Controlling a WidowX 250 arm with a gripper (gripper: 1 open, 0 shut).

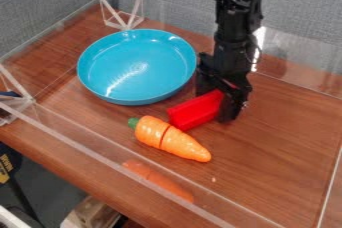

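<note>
A red flat-sided object (193, 110) lies on the wooden tabletop beside the blue plate (139, 94). My black gripper (222, 100) is down at the red object's upper right end, where its fingers are dark and overlap; whether they are closed on it I cannot tell. An orange toy carrot (177, 142) with a green top lies in front of the red object, to its lower left.
Clear low walls surround the wooden surface (274, 162), with white corner brackets (120, 17) at the back left. The right part of the surface is clear.
</note>
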